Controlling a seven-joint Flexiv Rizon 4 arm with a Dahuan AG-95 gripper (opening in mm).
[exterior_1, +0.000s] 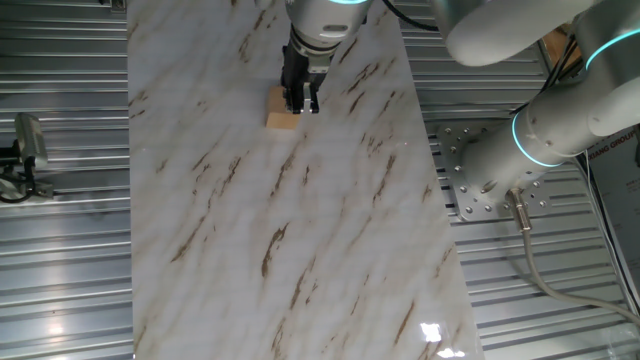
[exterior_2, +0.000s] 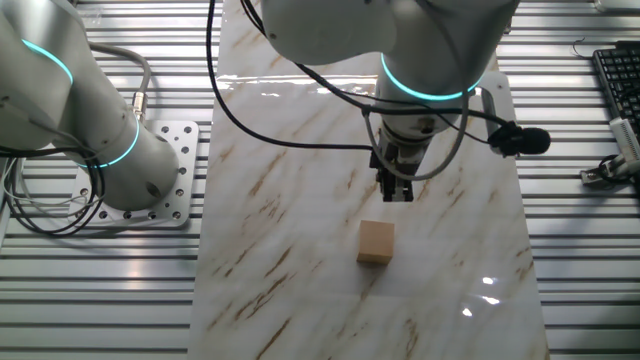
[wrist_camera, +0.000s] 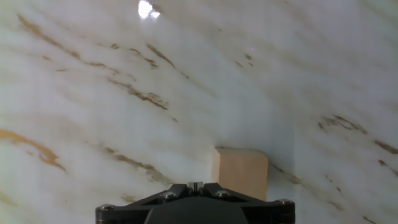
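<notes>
A tan, box-shaped block (exterior_2: 376, 242) rests on the marble-patterned board. In exterior view 2 my gripper (exterior_2: 396, 196) hangs above the board, with a visible gap between its tips and the block. From exterior view 1 the gripper (exterior_1: 306, 104) overlaps part of the block (exterior_1: 282, 118) and hides some of it. At the bottom of the wrist view the gripper has its fingertips together, with nothing showing between them. Just right of those tips appears the block (wrist_camera: 244, 171), its lower part covered by the dark fingers.
The marble board (exterior_1: 220, 250) is otherwise bare, with wide free room around the block. Ribbed metal surfaces (exterior_1: 60, 270) flank it. A black cable (exterior_2: 225, 105) loops beside the arm. The robot base (exterior_1: 500, 165) stands at the board's side, and a keyboard (exterior_2: 618, 80) lies beyond the opposite side.
</notes>
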